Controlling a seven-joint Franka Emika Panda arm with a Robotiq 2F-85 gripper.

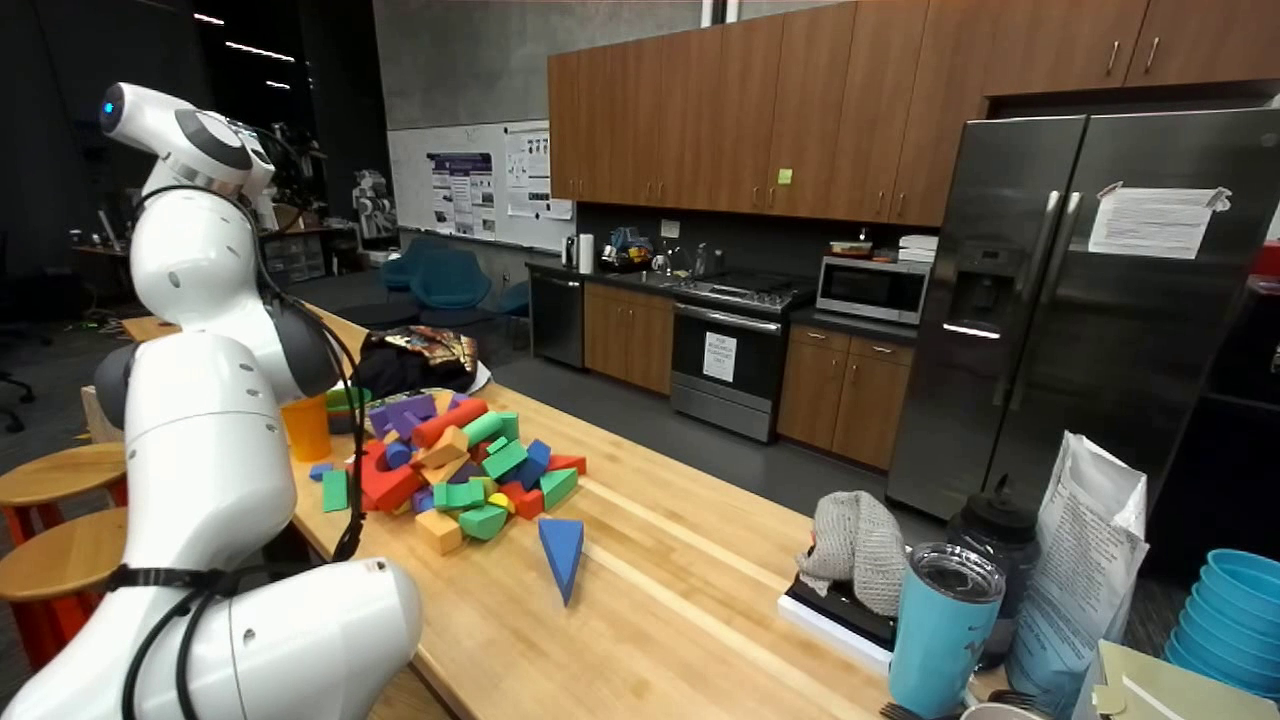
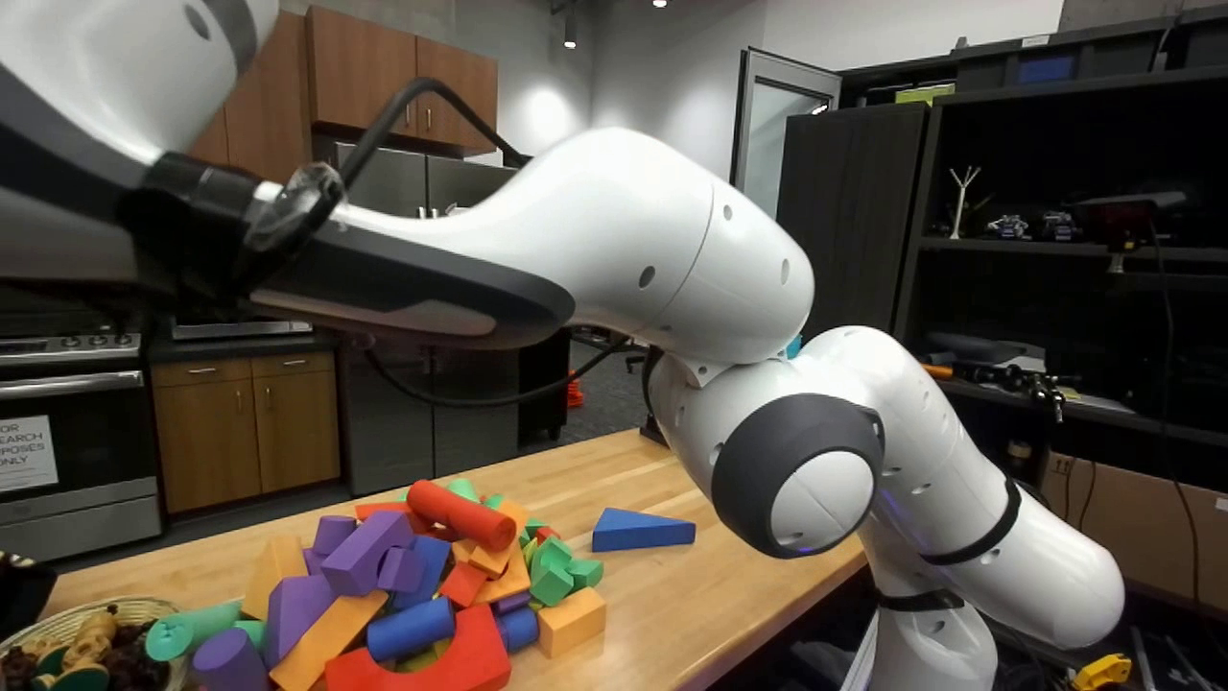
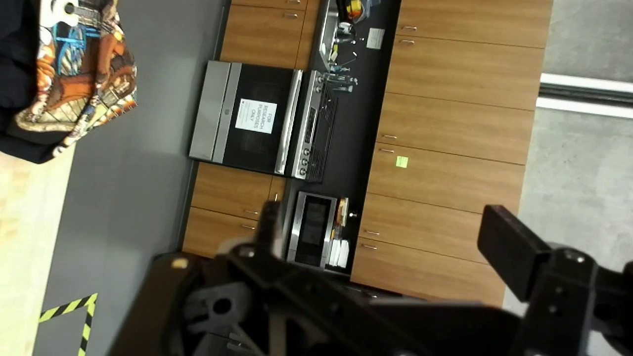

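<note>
Wide apart in the wrist view stand the two dark fingers of my gripper, open, with only the distant kitchen behind the gap. Neither exterior view shows the fingertips clearly. The arm rises high over the left side of the table in exterior view 1. A heap of coloured blocks [image 1: 465,462] lies on the wooden table, well away from the gripper; it also shows in exterior view 2, where a red cylinder [image 2: 462,514] rests on top. Apart from the heap lies a blue triangular block [image 1: 561,554].
A patterned dark bag [image 1: 414,358] sits behind the heap. An orange cup [image 1: 308,428] is partly hidden by the arm. At the table's near right stand a turquoise tumbler [image 1: 944,630] and a paper bag [image 1: 1076,558]. The table's middle is clear.
</note>
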